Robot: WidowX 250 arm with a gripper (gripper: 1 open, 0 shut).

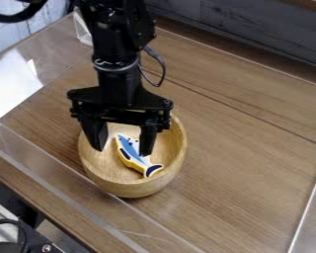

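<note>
A round wooden bowl (166,174) stands on the table in the centre-left of the view. Inside it lies a small blue, white and yellow fish-shaped toy (138,157). My black gripper (123,136) hangs directly over the bowl, open, with its two fingers on either side above the toy and nothing held between them.
The wooden table (247,148) has broad clear room to the right and behind. A white sheet or panel (9,84) is at the left edge, with clear plastic edging along the front left. A dark grey wall runs along the back.
</note>
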